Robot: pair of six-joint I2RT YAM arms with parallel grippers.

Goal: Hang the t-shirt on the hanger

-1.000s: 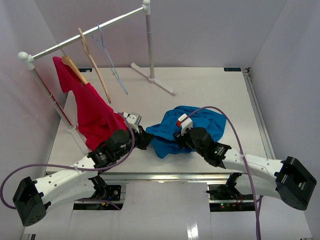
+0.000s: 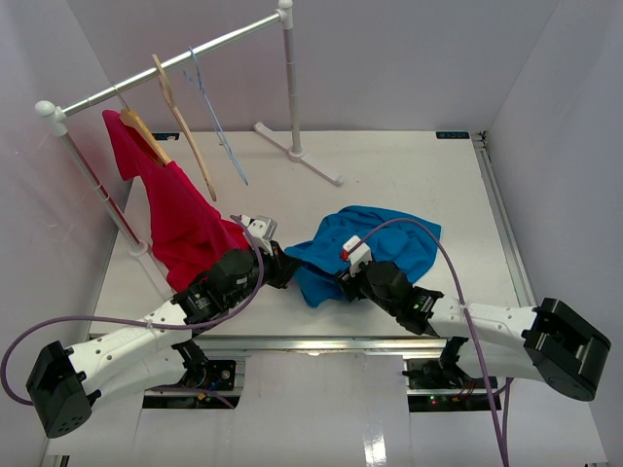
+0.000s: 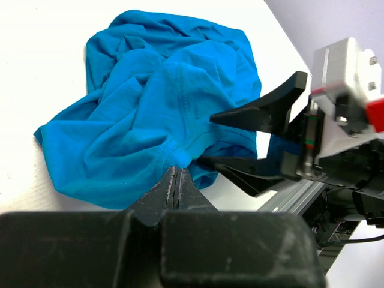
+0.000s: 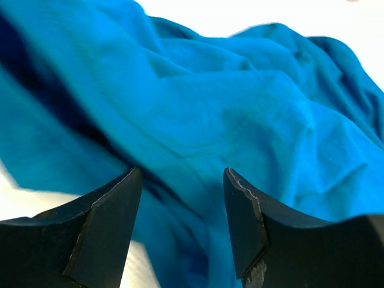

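The blue t shirt (image 2: 375, 243) lies crumpled on the table, its left part drawn up to my left gripper (image 2: 284, 261). In the left wrist view, that gripper is shut on a bit of the blue fabric (image 3: 138, 102) at its fingertips. My right gripper (image 2: 346, 277) is low at the shirt's front edge; in the right wrist view its open fingers (image 4: 108, 234) straddle a fold of cloth. An empty wooden hanger (image 2: 183, 126) and a thin blue hanger (image 2: 219, 131) hang on the rail (image 2: 234, 35).
A red shirt (image 2: 180, 229) hangs on another wooden hanger at the left. The rack's white foot (image 2: 321, 173) stands at the back. The table (image 2: 428, 170) is clear behind the blue shirt; a metal edge runs along the front.
My right gripper has shifted slightly to the left and toward the front over the shirt. The left gripper has stayed almost still.
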